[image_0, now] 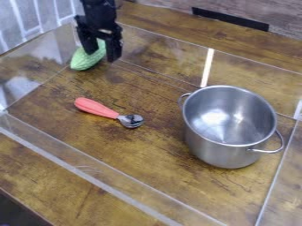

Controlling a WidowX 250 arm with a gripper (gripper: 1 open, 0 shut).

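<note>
The black gripper (101, 44) hangs at the top left with its fingers open, over and beside a green corn-like item (87, 58) lying on the wooden table; whether it touches it I cannot tell. A spoon-like utensil with a red handle (97, 107) and metal head lies in the middle left. A large steel pot (229, 125) with two handles stands at the right, empty.
Clear strips and edges frame the work area on the left, bottom and right. The wooden table (141, 177) is bare in the centre, front and back right.
</note>
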